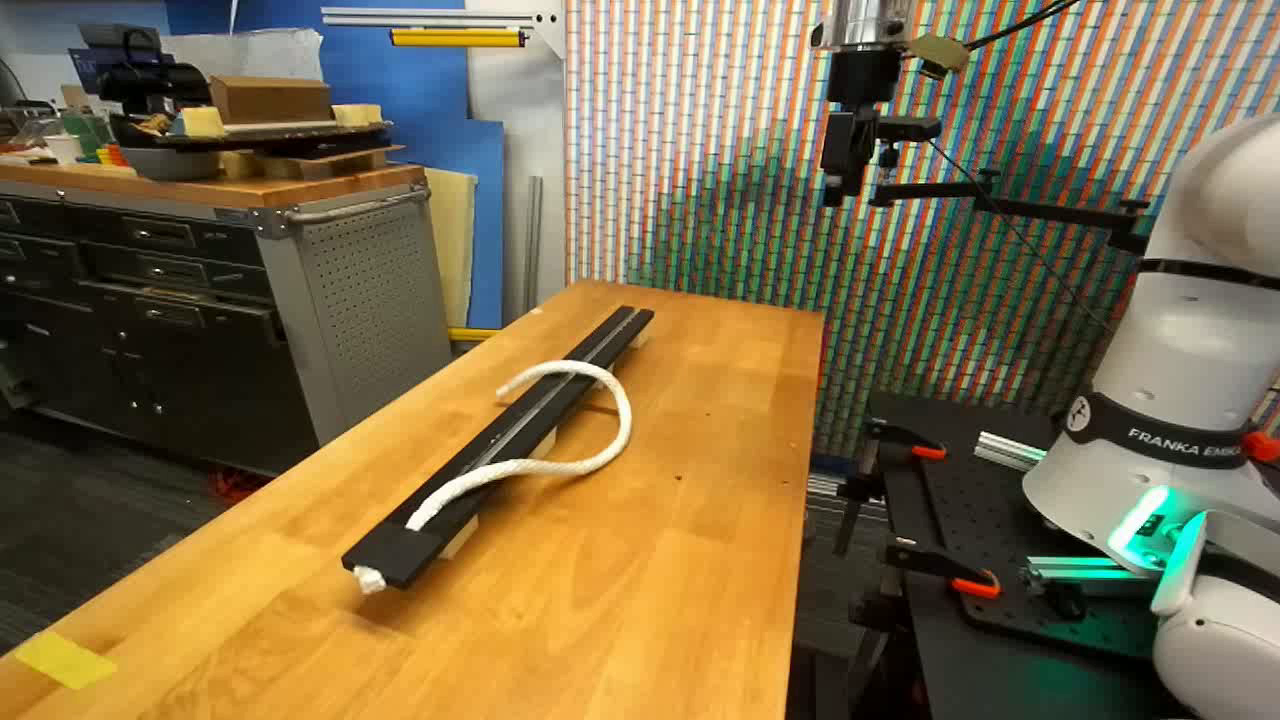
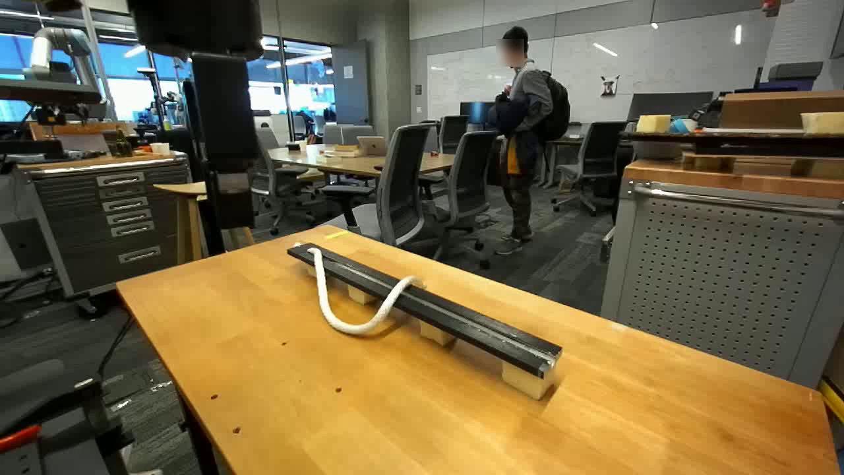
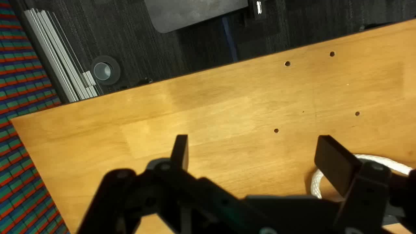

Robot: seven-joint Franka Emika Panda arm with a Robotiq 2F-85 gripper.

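A thick white rope (image 1: 626, 420) curves across a long black grooved rail (image 1: 528, 428), with its bend hanging off one side over the wooden table. In exterior view 2 the rope (image 2: 357, 326) bows away from the rail (image 2: 482, 326), which rests raised on small wooden blocks (image 2: 528, 380). My gripper is open above bare tabletop, its two fingers wide apart with nothing between them. One finger (image 3: 337, 165) partly covers the rope (image 3: 384, 161) in the wrist view. High over the table's far right side, the gripper (image 1: 849, 198) shows in exterior view 1, well clear of the rope.
Right of the rail the wooden table (image 1: 708, 576) is bare. A yellow tape strip (image 1: 66, 660) marks its near left corner. A grey cabinet (image 1: 372, 282) stands beyond the left edge. In exterior view 2 a person (image 2: 518, 142) stands away from the table, past some chairs (image 2: 399, 186).
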